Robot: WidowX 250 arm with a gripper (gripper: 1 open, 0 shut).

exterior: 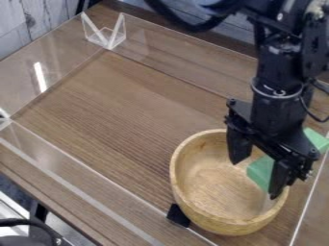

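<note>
The black gripper point(265, 154) reaches down from the right over a light wooden bowl point(206, 192), its fingers open above the bowl's right part. A green object point(272, 171) shows under and behind the gripper at the bowl's right side; whether it touches the fingers is unclear.
The brown wooden table point(122, 106) is clear on the left and middle. A clear plastic piece point(106, 31) stands at the back left. A small black block point(179, 216) sits by the bowl's lower left, and a dark cable or part point(26, 231) lies at the front left corner.
</note>
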